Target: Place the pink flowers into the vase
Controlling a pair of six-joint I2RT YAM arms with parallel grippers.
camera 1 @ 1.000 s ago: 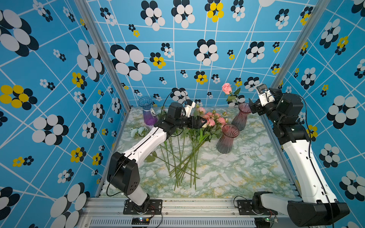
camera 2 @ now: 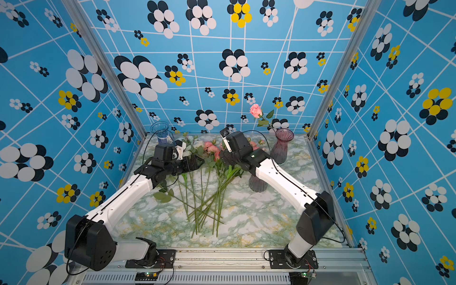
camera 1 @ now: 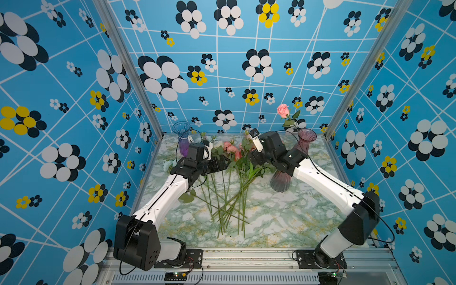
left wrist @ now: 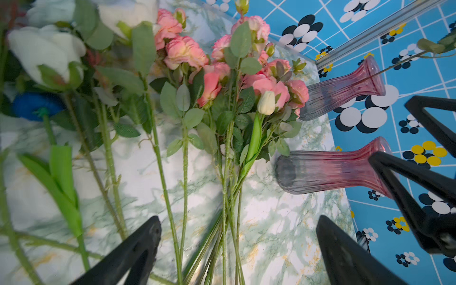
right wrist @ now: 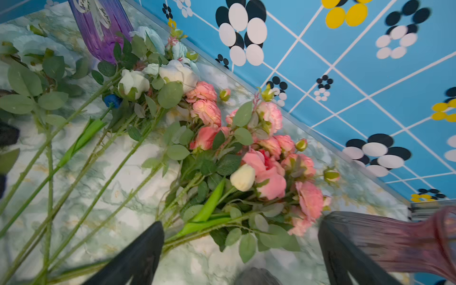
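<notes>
Several pink flowers (right wrist: 270, 180) lie in a bunch on the table, heads toward the back wall and stems toward the front. A single pink rose (camera 1: 283, 111) stands in the farther pinkish glass vase (left wrist: 342, 90). The nearer pinkish vase (left wrist: 327, 171) stands upright, partly covered by the right arm in the top left view. Over the bunch, my right gripper is open with nothing held. Left of it, my left gripper is also open and empty, above the stems. The right gripper's fingers (left wrist: 399, 178) show in the left wrist view.
A blue-purple vase (camera 2: 163, 135) stands at the back left. White roses (right wrist: 178, 73), a blue flower (right wrist: 112, 100) and a white tulip (right wrist: 242, 177) lie among the bunch. The two grippers are close together. The table's front right is clear.
My right arm has swung left from beside the farther vase to over the flower bunch. My left arm has drawn back leftward. The rose in the vase has stayed put.
</notes>
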